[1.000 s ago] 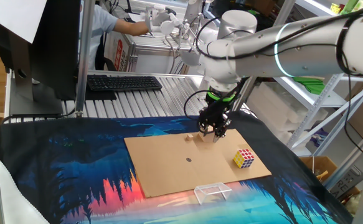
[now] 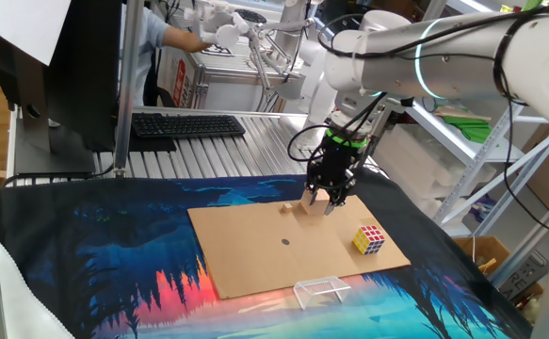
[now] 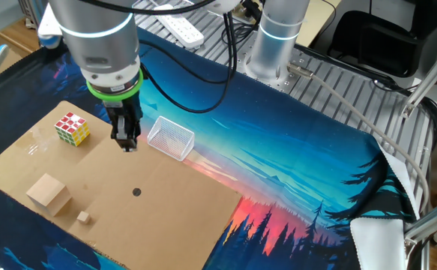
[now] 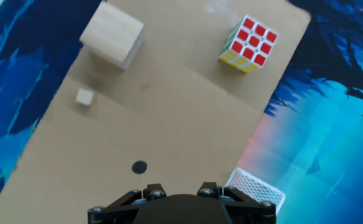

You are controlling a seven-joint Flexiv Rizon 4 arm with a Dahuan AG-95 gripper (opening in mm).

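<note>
My gripper hangs above the cardboard with its two fingertips apart and only empty space between them. The Rubik's cube (image 4: 251,43), red face up, rests towards the upper right in the wrist view. A large wooden block (image 4: 111,34) lies at the upper left, and a small wooden cube (image 4: 84,97) sits just below it. At the lower right, the white mesh basket (image 4: 254,186) is partly hidden behind a finger. In exterior view 2 the gripper (image 3: 126,147) appears between the Rubik's cube (image 3: 72,129) and the basket (image 3: 171,138).
The cardboard sheet (image 3: 181,217) lies on a colourful printed cloth (image 3: 293,172) and bears a flat black spot (image 3: 136,192). Much of the board is bare. In exterior view 1, a keyboard (image 2: 187,125) and monitor (image 2: 62,94) stand behind the cloth.
In exterior view 1 the arm and gripper have shifted a little to the right. The blocks, cube and basket have stayed put.
</note>
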